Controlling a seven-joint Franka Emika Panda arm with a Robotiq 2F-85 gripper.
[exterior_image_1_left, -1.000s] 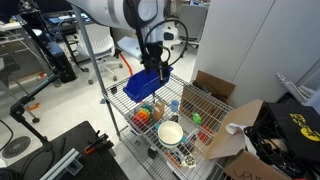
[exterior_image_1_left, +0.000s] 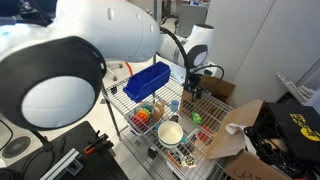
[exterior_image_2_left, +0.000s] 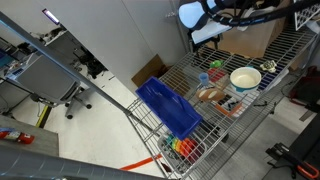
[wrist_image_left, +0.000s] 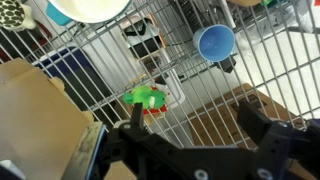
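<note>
My gripper stands open above the wire rack (exterior_image_1_left: 212, 103), fingers spread, nothing between them. Just ahead of the fingertips in the wrist view, a small green object (wrist_image_left: 146, 97) lies on the wires. A blue cup (wrist_image_left: 214, 43) stands farther off, its open top toward the camera. The white bowl (wrist_image_left: 96, 6) is cut by the top edge of that view. In exterior view 1 the gripper (exterior_image_1_left: 193, 87) hangs near the rack's back side, with the blue cup (exterior_image_1_left: 175, 105) and green object (exterior_image_1_left: 196, 117) nearer the front.
A blue bin (exterior_image_2_left: 168, 108) sits at the rack's other end, beside several colourful items (exterior_image_1_left: 146, 111). Cardboard boxes (exterior_image_1_left: 237, 118) and a black case (exterior_image_1_left: 290, 125) flank the rack on the right. Some bare wire shows beneath the gripper.
In exterior view 1, the arm was near the blue bin about a second ago and is now farther right, at the rack's back side. The items on the rack look unmoved.
</note>
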